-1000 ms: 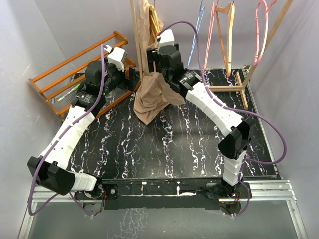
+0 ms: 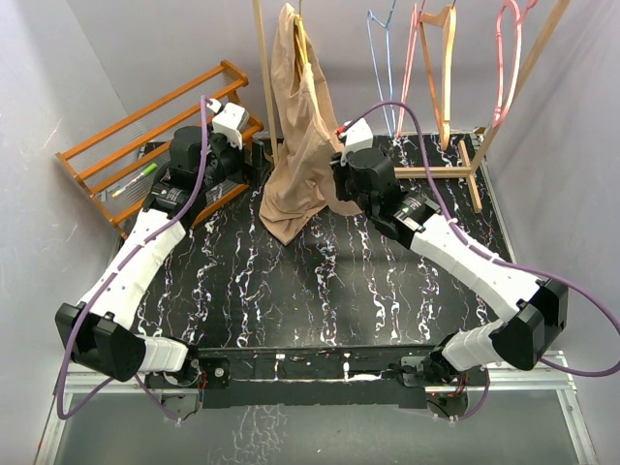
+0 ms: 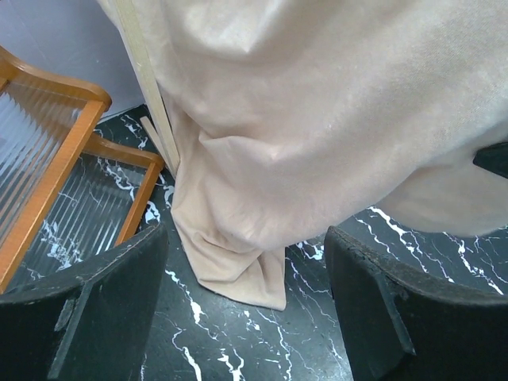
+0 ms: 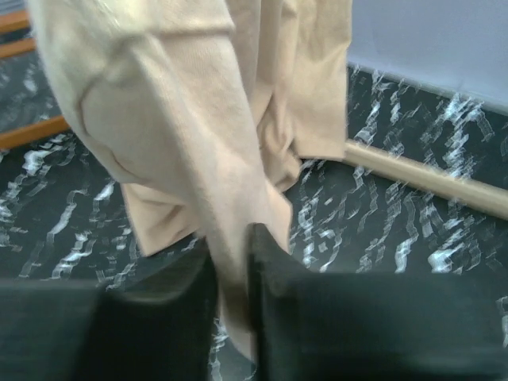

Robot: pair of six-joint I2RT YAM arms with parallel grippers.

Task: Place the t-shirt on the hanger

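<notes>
The beige t shirt (image 2: 300, 145) hangs on a yellow hanger (image 2: 306, 53) at back centre, its lower folds reaching the dark marble surface. My left gripper stands open left of the cloth, with nothing between its fingers. My right gripper (image 2: 341, 160) is at the shirt's right edge; in the blurred right wrist view a hanging fold (image 4: 198, 159) runs down between its close-set fingers, and whether it grips that fold is unclear.
A wooden rack (image 2: 145, 116) leans at back left. More hangers (image 2: 446, 48) hang at right from a wooden stand (image 2: 431, 172). The front of the marble surface is clear.
My right gripper has moved from high on the shirt to lower along its right edge. The left arm is almost still.
</notes>
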